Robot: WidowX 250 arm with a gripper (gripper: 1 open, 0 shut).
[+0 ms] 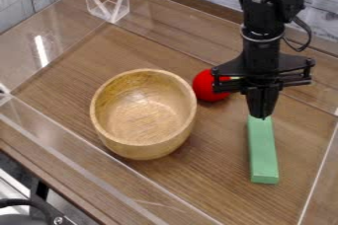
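My black gripper (260, 101) hangs above the table at the right, shut, with nothing seen between its fingers. Just below it lies a long light-green bar (262, 155). A red round object (211, 87) lies to its left, partly behind the gripper. A wide tan bowl (140, 112) stands left of these.
The wooden table (79, 41) is clear at the far left and along the front. A clear plastic holder (111, 3) sits at the back left. The table's edge runs along the lower left.
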